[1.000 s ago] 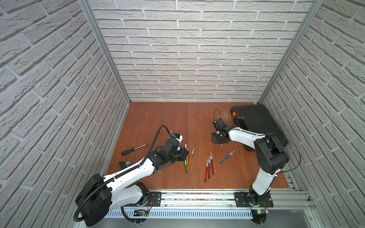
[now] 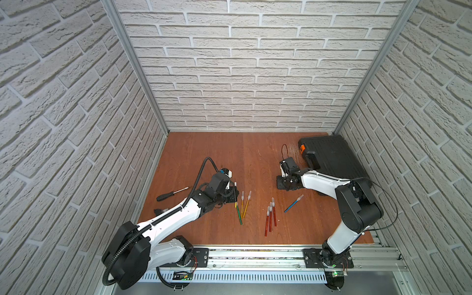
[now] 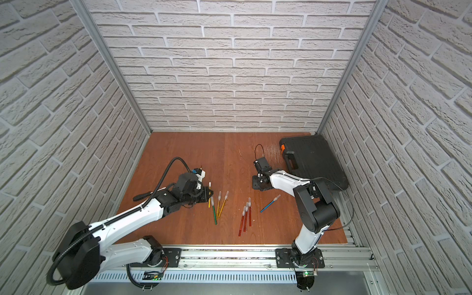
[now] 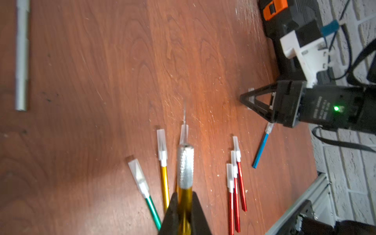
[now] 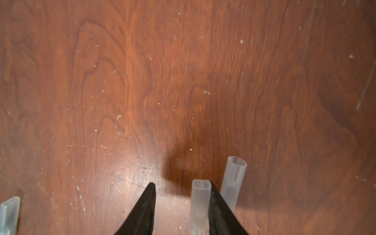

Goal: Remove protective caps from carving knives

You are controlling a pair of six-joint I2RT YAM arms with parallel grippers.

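Note:
In the left wrist view my left gripper is shut on a yellow knife (image 4: 185, 166), whose bare blade points away over the table. Capped knives lie beneath it: a green one (image 4: 153, 211), a yellow one (image 4: 164, 180) and another yellow one largely hidden by the held knife. Several capped red knives (image 2: 270, 221) and a capped blue knife (image 2: 293, 203) are farther right. My right gripper stands part open low over the table. A clear loose cap (image 5: 200, 205) is by its right finger; a second cap (image 5: 233, 180) lies just beyond that finger.
Another cap (image 5: 9, 215), on a yellow knife, shows off to the left in the right wrist view. A black case (image 2: 329, 159) fills the back right corner. A screwdriver (image 2: 172, 195) lies at the left; a silver rod (image 4: 22, 62) lies farther back. The back middle is bare.
My left gripper has drawn back slightly to the left, carrying the knife. The right one has shifted a little toward the front right. The knives on the table have stayed put.

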